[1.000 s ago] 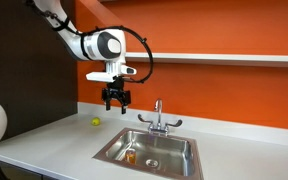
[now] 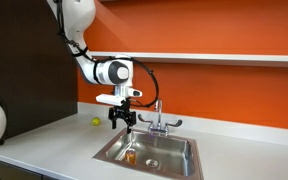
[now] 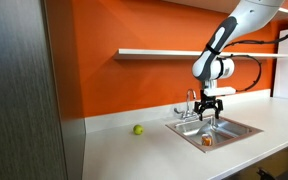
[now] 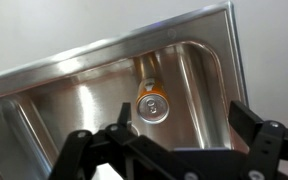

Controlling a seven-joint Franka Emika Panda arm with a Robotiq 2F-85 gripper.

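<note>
An orange can stands upright in the steel sink, its silver top facing the wrist camera. In exterior view 1 the same can shows near the left front of the basin. My gripper is open and points down above the sink's left part, well clear of the can. Its two dark fingers are spread wide in the wrist view, one finger at lower left and the other at right, with nothing held between them.
A faucet with two handles rises at the sink's back edge. A green apple-like object lies on the white counter to the left, which is otherwise mostly clear. A shelf runs along the orange wall above.
My gripper has come down over the past second and shifted slightly right, toward the sink. The can, the faucet and the green object have stayed in place.
</note>
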